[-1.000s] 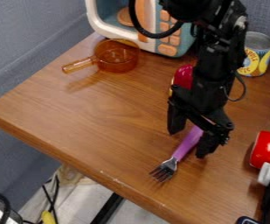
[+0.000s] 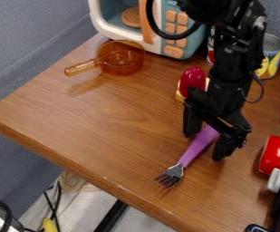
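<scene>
My black gripper (image 2: 212, 133) hangs low over the right part of the wooden table, its fingertips down around the handle end of a purple-handled fork (image 2: 190, 155). The fork's tines point toward the front left. Whether the fingers are closed on the handle cannot be made out. A red object (image 2: 189, 83) stands just behind the arm, partly hidden by it.
An amber pan (image 2: 120, 57) and a toy microwave (image 2: 108, 13) are at the back, a can (image 2: 270, 62) at back right. Red (image 2: 274, 155) and dark items line the right edge. The left table area is clear.
My gripper and arm have shifted slightly to the right over the last second. The fork lies in about the same place.
</scene>
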